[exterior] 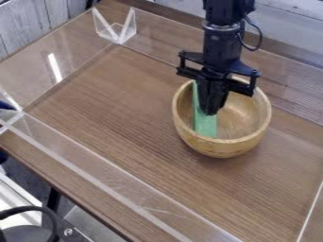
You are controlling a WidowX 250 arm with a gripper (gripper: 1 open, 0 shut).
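Observation:
A light wooden bowl (233,142) rests on the wooden table at centre right, with a green object (205,123) inside it, leaning along its left side. My black gripper (212,102) reaches down from the top into the bowl, its tips at the upper part of the green object. The tips are dark and small; whether anything is between them is hard to make out.
The wooden table (94,113) is bare to the left and in front of the bowl. A clear plastic piece (115,28) stands at the back left. A white wall borders the back right, and black cables lie at the lower left.

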